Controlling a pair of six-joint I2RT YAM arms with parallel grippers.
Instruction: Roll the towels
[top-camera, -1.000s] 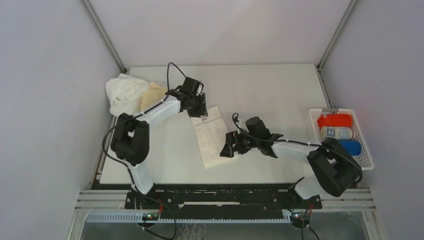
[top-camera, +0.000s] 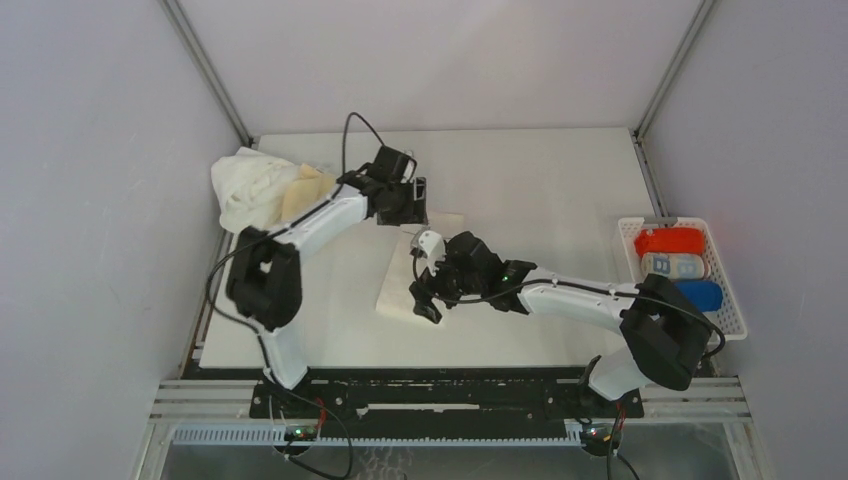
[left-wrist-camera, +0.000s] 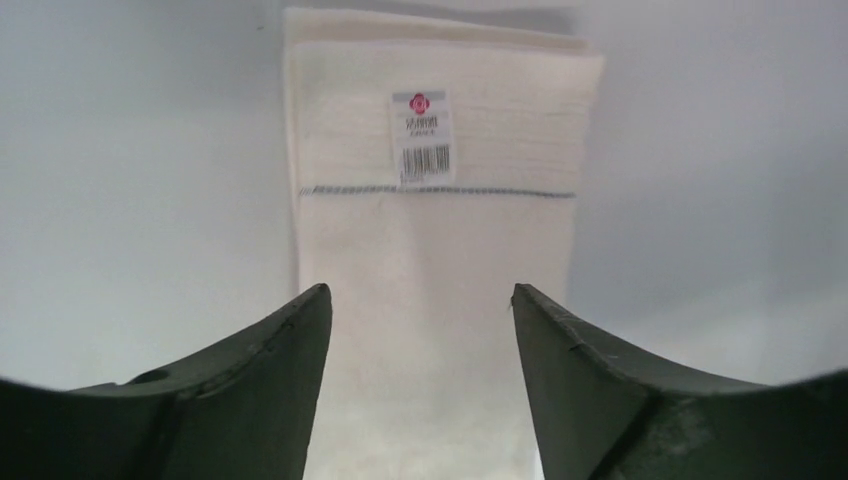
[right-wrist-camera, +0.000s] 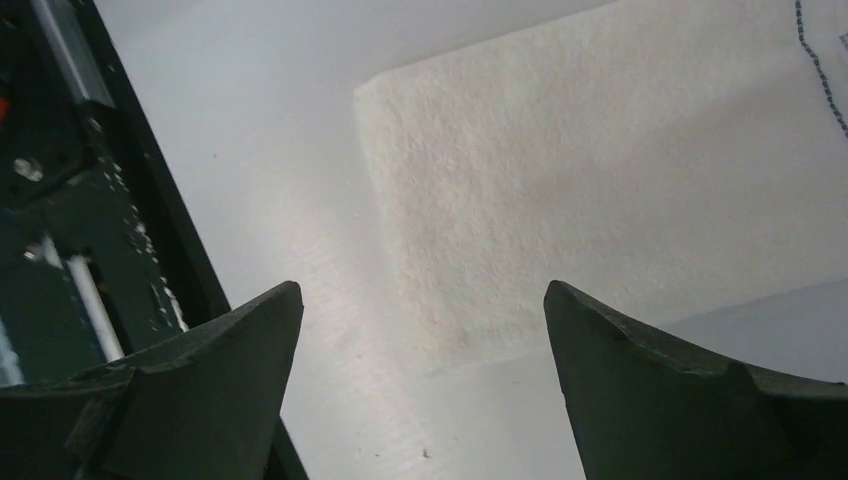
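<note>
A cream towel (top-camera: 397, 285) lies folded into a flat strip at the middle of the table, slightly slanted. In the left wrist view the towel (left-wrist-camera: 430, 260) shows its far end with a grey stripe and a barcode label (left-wrist-camera: 424, 138). My left gripper (top-camera: 420, 212) is over that far end, its fingers (left-wrist-camera: 285, 370) apart with nothing gripped. Across the near half hangs my right gripper (top-camera: 425, 300), hiding part of the cloth. In the right wrist view the towel's plain near end (right-wrist-camera: 480, 230) lies beyond the parted fingers (right-wrist-camera: 225, 360), nothing between them.
A heap of white cloth (top-camera: 240, 190) and a yellowish cloth (top-camera: 305, 190) rest at the back left. On the right, a white basket (top-camera: 738, 325) holds red, light and blue rolled items. The table's back right is clear.
My right gripper has moved left across the towel's near half. My left gripper has shifted a little right. The towel has turned, its near end swinging left and its far end right.
</note>
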